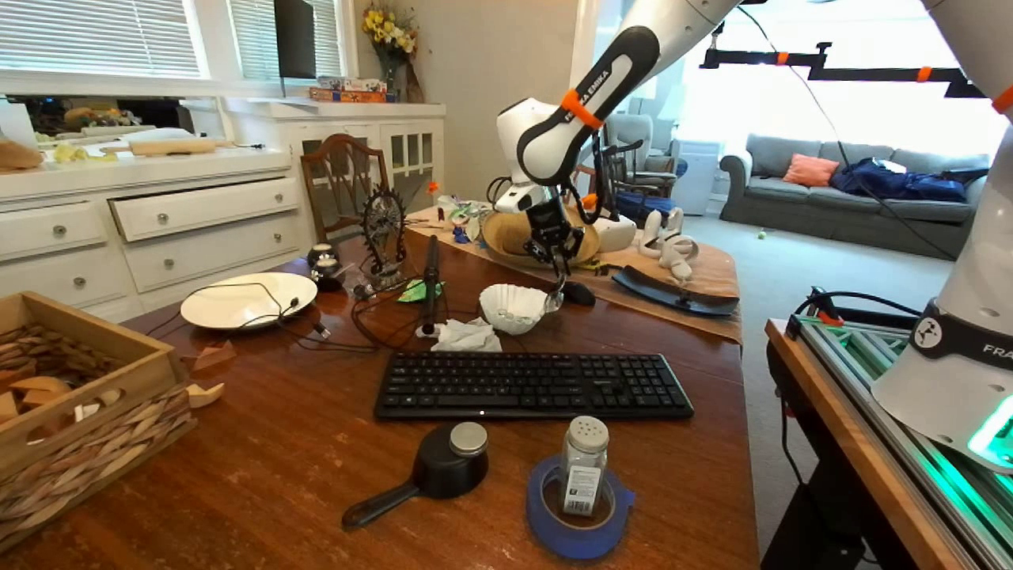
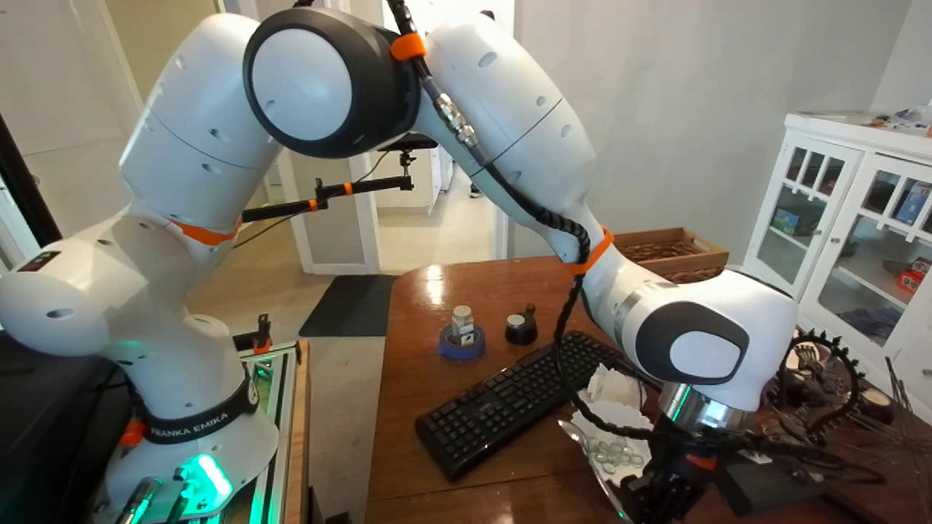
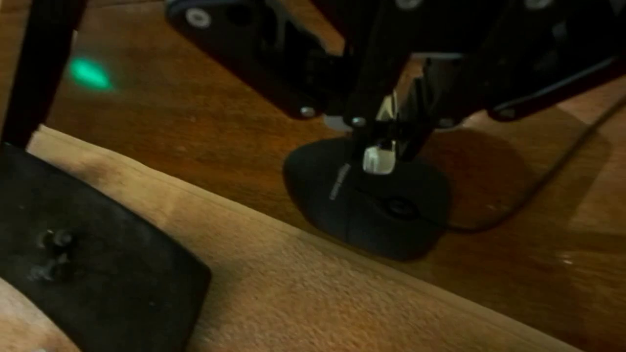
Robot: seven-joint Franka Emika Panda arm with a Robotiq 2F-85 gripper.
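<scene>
My gripper [image 1: 558, 252] is shut on the handle of a shiny metal spoon [image 1: 555, 300], which hangs tilted at the right rim of a white fluted bowl [image 1: 505, 309]. Whether spoon and rim touch, I cannot tell. From the other side, the spoon [image 2: 596, 467] slants beside the bowl, where several clear glass pieces [image 2: 616, 453] lie. The wrist view has a pale, shiny end of the handle [image 3: 379, 160] between dark fingers. Below them lies a black mouse [image 3: 375, 217]; the spoon's bowl is hidden there.
A black keyboard [image 1: 534, 385] and crumpled white paper [image 1: 467, 336] lie in front of the bowl. Nearer stand a black scoop [image 1: 446, 465] and a glass shaker [image 1: 583, 465] inside blue tape [image 1: 560, 538]. A dark curved piece [image 1: 674, 290] lies right; a white plate [image 1: 248, 300] left.
</scene>
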